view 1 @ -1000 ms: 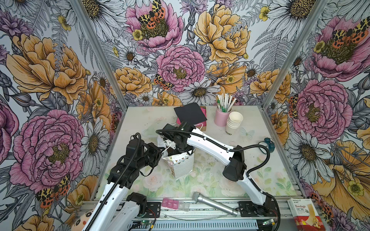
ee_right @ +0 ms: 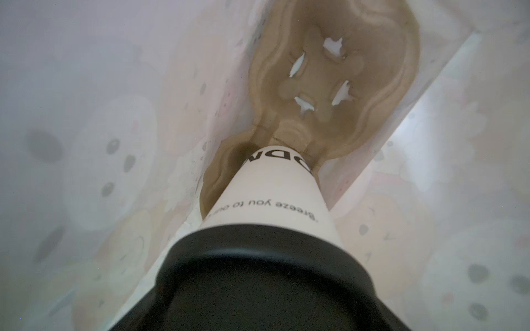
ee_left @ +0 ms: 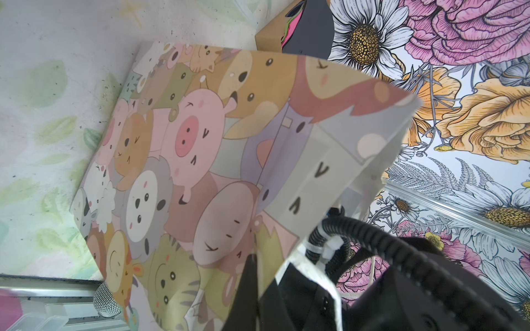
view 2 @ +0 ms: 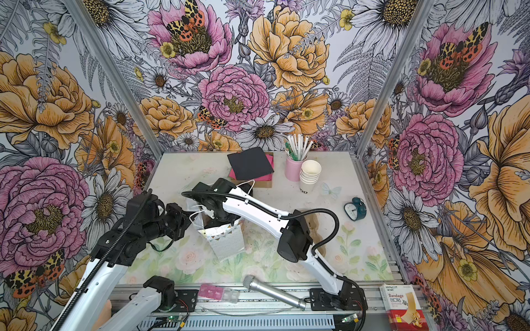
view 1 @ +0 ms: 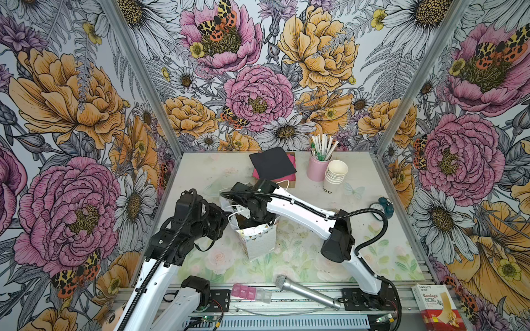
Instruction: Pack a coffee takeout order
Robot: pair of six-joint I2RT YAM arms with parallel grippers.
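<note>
A white paper bag (view 1: pixel 259 240) with printed animals stands mid-table, its top tilted left. In the left wrist view my left gripper is shut on the bag's thin upper edge. My right gripper (view 1: pixel 261 218) reaches down into the bag's mouth. Inside, the right wrist view shows a white paper cup (ee_right: pixel 273 190) with a black lid (ee_right: pixel 265 242), seated at one end of a brown pulp carrier (ee_right: pixel 381 104). The carrier's other hollow is empty. The right gripper's fingers are open about the cup, mostly hidden behind the lid.
Behind stand a pink holder of straws (view 1: pixel 316 168), stacked paper cups (view 1: pixel 335 173) and a box under a dark sheet (view 1: pixel 272 163). A teal clock (view 1: pixel 386 207) lies right; a microphone (view 1: pixel 309 291) rests along the front edge.
My left gripper has moved slightly left, and the bag's upper edge has shifted and tilted that way with it. The right arm has also shifted slightly left over the bag.
</note>
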